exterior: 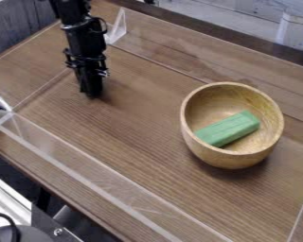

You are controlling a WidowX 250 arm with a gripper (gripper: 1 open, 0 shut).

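My black gripper [91,83] is low over the left part of the wooden table [141,189], its arm reaching in from the top left. Its fingertips are dark and small, and I cannot tell from the view whether anything is between them. To the right, a wooden bowl [259,142] holds a green block [226,129].
The middle and front of the table are clear. A clear plastic panel marks the left edge, and dark objects lie beyond the table at the lower left.
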